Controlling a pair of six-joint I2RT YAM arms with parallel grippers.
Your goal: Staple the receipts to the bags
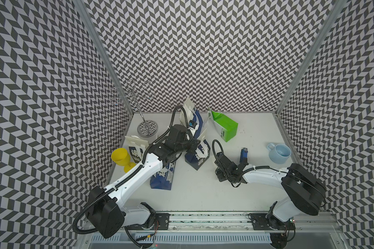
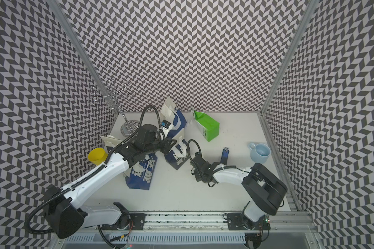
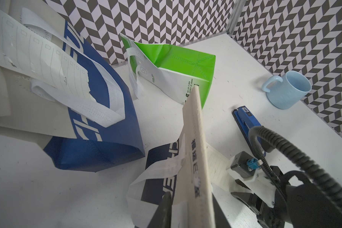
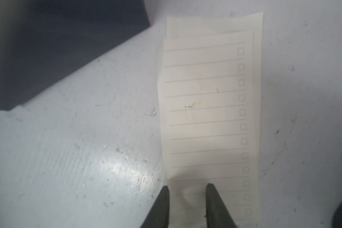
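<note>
In the left wrist view, a white-and-navy bag (image 3: pixel 196 152) stands with its cream top panel between the fingers of my left gripper. Those fingers look spread, one on each side of the panel. My right gripper is open low over the near end of lined paper receipts (image 4: pixel 207 114), which lie overlapping on the table. No paper shows raised between its fingertips. The blue stapler (image 3: pixel 250 121) lies on the table right of the bag. Against another blue bag (image 3: pixel 121 140) at the far left rests a lined receipt (image 3: pixel 45 57).
A green bag (image 1: pixel 224 125) lies at the back, and a light blue mug (image 1: pixel 280 153) stands at the right. More blue bags (image 1: pixel 162 178), a yellow cup (image 1: pixel 120 156) and a metal rack (image 1: pixel 147 128) occupy the left. The front middle table (image 1: pixel 199 191) is clear.
</note>
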